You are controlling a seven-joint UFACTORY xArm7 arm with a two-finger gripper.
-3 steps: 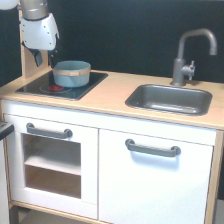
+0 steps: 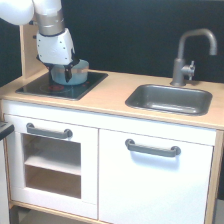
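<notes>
On the black cooktop, at the back left of the wooden counter, stands a blue-grey pot. The white and grey arm reaches down from the upper left, and its dark gripper is at the pot's near left side, overlapping it in the view. That overlap hides part of the pot. The fingers are too small and dark for me to make out whether they are open or shut, or whether they touch the pot.
A steel sink with a grey faucet takes up the right of the counter. Bare wood lies between cooktop and sink. Below are an oven door with a window and a white cabinet door, both with grey handles.
My gripper has come down and to the right, from above and left of the pot to right against it in the view. The pot stands in about the same place.
</notes>
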